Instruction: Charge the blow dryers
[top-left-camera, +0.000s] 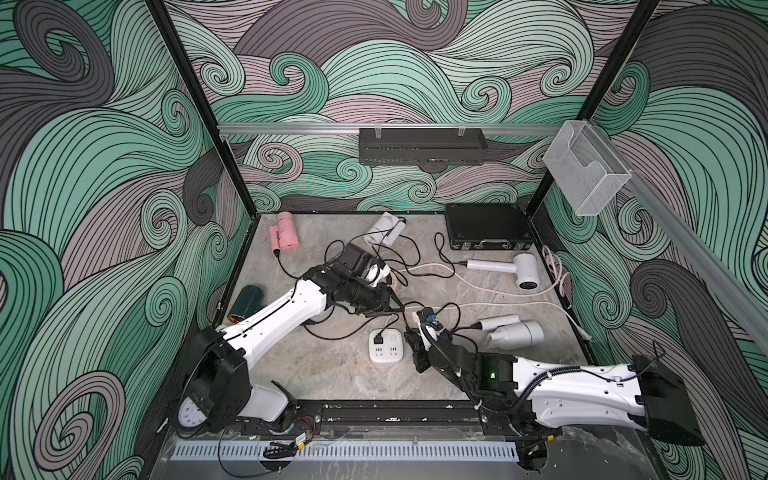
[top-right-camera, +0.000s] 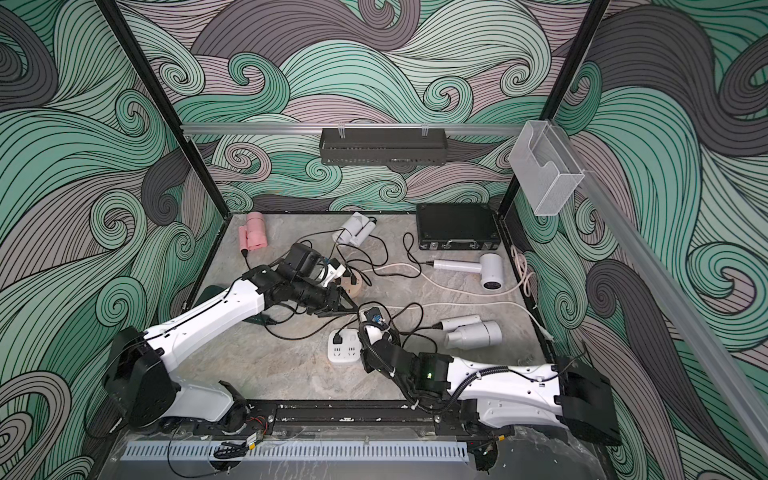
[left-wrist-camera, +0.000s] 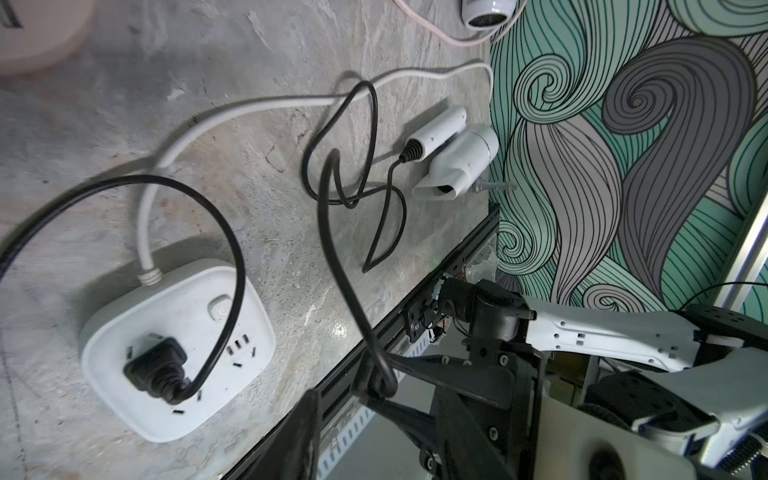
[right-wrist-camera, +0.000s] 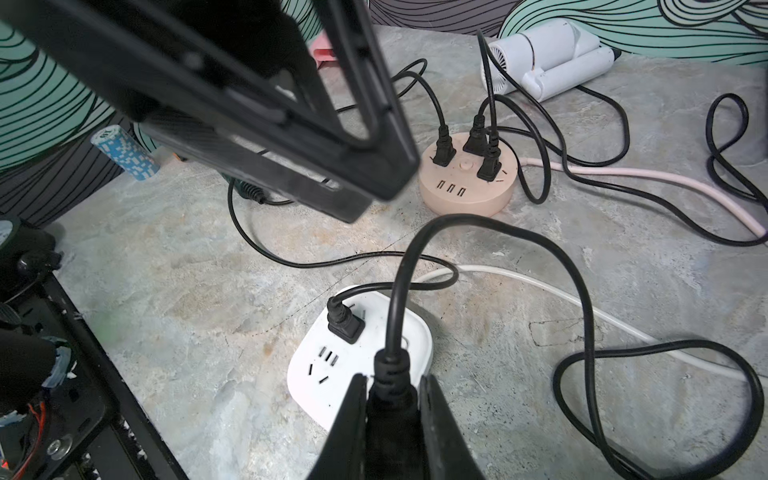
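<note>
In the right wrist view, my right gripper is shut on a black plug (right-wrist-camera: 392, 388), its cable arching up and over to the right. The white power strip (right-wrist-camera: 308, 380) lies beyond and below, with one other plug (right-wrist-camera: 345, 321) seated in it. My left gripper is open with nothing gripped, close to the right gripper; its fingers (right-wrist-camera: 376, 152) hang above the table in the right wrist view. A folded white blow dryer (left-wrist-camera: 460, 164) lies to the right with its black cord looped.
A round pink power strip (right-wrist-camera: 468, 200) holds several plugs. Other dryers are around: pink (top-left-camera: 288, 230), white at the back (top-left-camera: 384, 229), white long-handled (top-left-camera: 500, 268) and dark green (top-left-camera: 246, 304). A black case (top-left-camera: 488, 225) stands at the back right. Loose cords cross the middle.
</note>
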